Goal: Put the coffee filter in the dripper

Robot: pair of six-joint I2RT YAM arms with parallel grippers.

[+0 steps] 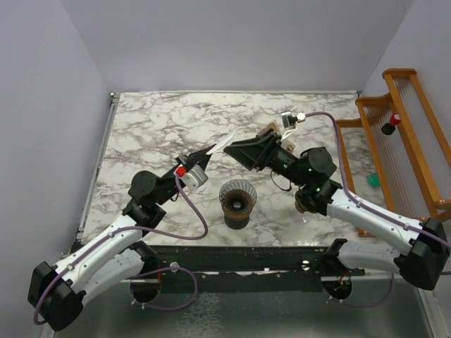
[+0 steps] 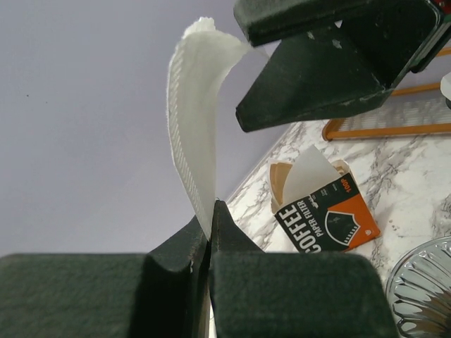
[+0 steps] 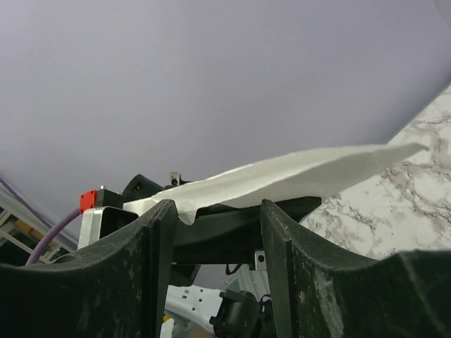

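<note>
A white paper filter [image 2: 196, 91] rises from between the closed fingertips of my left gripper, held in the air left of and above the dripper [image 1: 237, 201]. My right gripper is part open around the filter's upper end, its fingers close to the paper; whether they touch it is unclear. In the top view the filter [image 1: 224, 143] spans the gap between both grippers. The dripper, a ribbed brown cone on a dark base, also shows at the lower right of the left wrist view.
An opened coffee filter box [image 2: 320, 215] lies behind the right gripper. A wooden rack [image 1: 416, 120] with small items stands on the right. The marble table's back and left areas [image 1: 155, 120] are clear.
</note>
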